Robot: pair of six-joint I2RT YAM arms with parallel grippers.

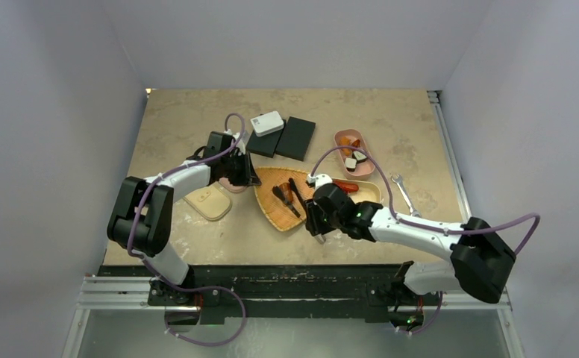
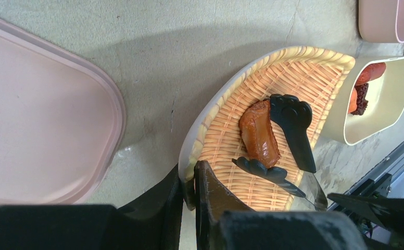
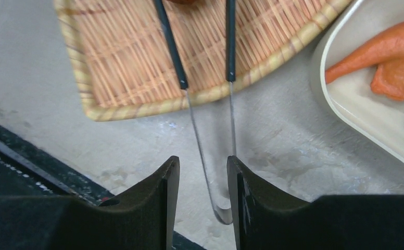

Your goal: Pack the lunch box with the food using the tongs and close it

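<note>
My left gripper is shut on the rim of a woven basket (image 1: pixel 273 214), holding its left corner. A browned piece of food (image 2: pixel 260 134) lies in the basket, between the black heads of metal tongs (image 2: pixel 293 127). The tongs' handle end reaches out over the basket's lower right rim. Around that bent end, in the right wrist view, my right gripper stands part open, fingers apart; the tongs pass between them, close to the right finger. A cream box (image 2: pixel 340 112) with reddish food stands right of the basket, partly under the right arm in the top view.
A pink box (image 1: pixel 354 174) with food sits behind the cream box, and a wrench (image 1: pixel 404 194) lies to the right. Dark panels (image 1: pixel 297 139) and a white case (image 1: pixel 267 123) are at the back. A cream lid (image 1: pixel 208 203) lies left. The front table is mostly clear.
</note>
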